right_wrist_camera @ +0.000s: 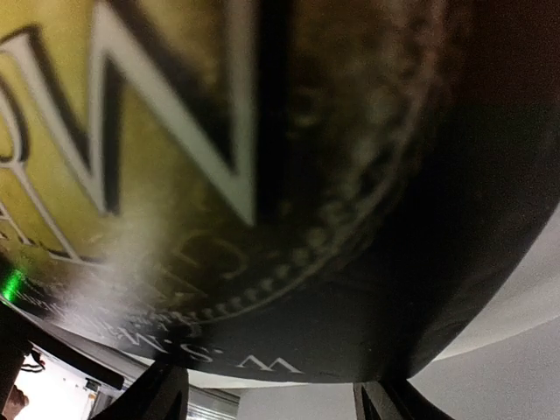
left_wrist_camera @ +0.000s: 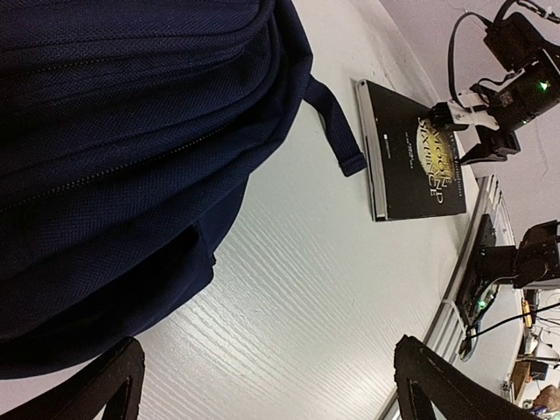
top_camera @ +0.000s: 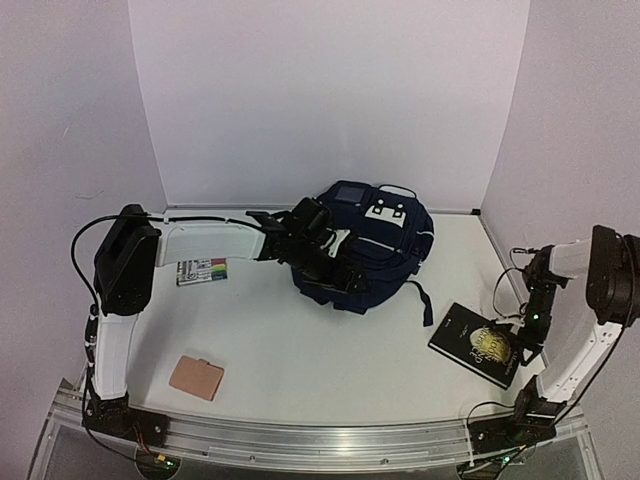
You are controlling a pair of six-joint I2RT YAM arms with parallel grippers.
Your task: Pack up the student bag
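The dark blue backpack (top_camera: 375, 240) rests at the middle back of the table. My left gripper (top_camera: 348, 278) hangs over its front, and in the left wrist view the fingers (left_wrist_camera: 109, 385) are wide apart with only bare table between them. A black book (top_camera: 465, 342) with a gold emblem lies flat at the right. My right gripper (top_camera: 524, 341) is down at the book's right-hand side, its fingers (right_wrist_camera: 157, 395) spread near the cover's edge. The book cover (right_wrist_camera: 350, 324) fills most of the right wrist view; whether the fingers touch it cannot be told.
A pinkish-brown notebook (top_camera: 197, 378) lies at the front left, and a pack of coloured markers (top_camera: 202, 271) farther back on that side. One loose backpack strap (left_wrist_camera: 337, 127) trails toward the book. Clear table lies between the notebook and the book.
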